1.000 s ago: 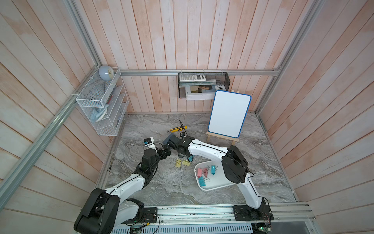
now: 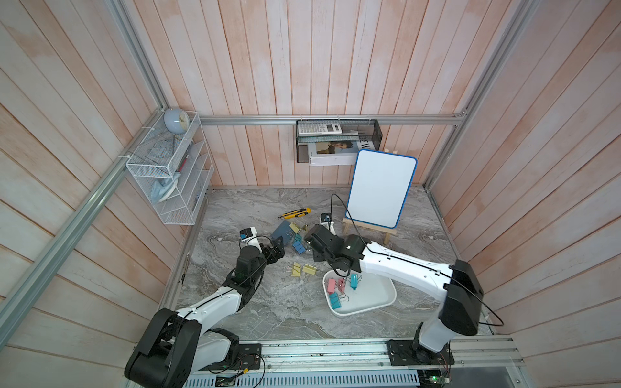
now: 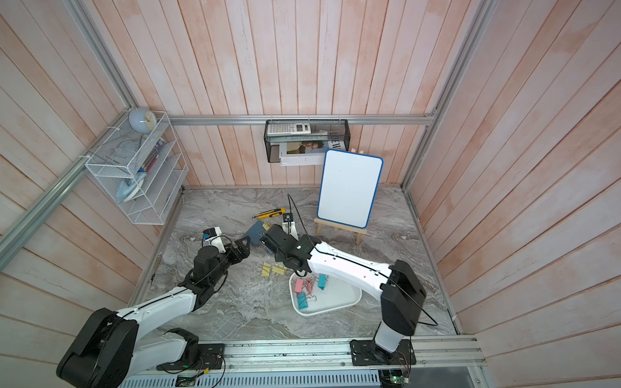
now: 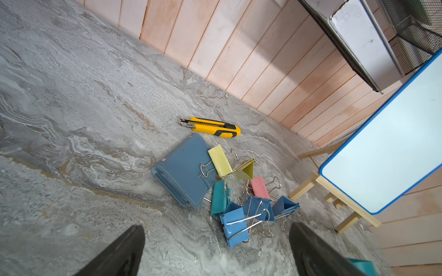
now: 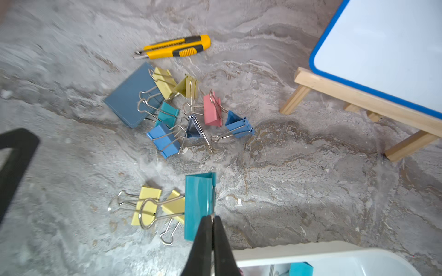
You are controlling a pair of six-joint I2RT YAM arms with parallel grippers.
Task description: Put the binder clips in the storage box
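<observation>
In the right wrist view my right gripper is shut on a teal binder clip (image 5: 198,204), raised above the table. Part of the white box (image 5: 294,250) shows below it, with another teal clip (image 5: 300,269) inside. From the top left view, the box (image 2: 388,304) holds several pink and teal clips. Two yellow clips (image 5: 148,204) lie left of the held one. Farther back is a cluster of clips: a blue clip (image 4: 234,225), a teal clip (image 4: 219,197), a pink clip (image 4: 259,187) and others. My left gripper stands open and empty, left of the cluster.
A blue wallet (image 4: 186,168) lies against the cluster, and a yellow utility knife (image 4: 214,127) is behind it. The whiteboard (image 2: 381,187) on its wooden easel stands at the back right. Bare table (image 2: 271,317) stretches across the front left.
My right gripper has swung right toward the box. A blue clip in the cluster has turned. The left arm has barely moved.
</observation>
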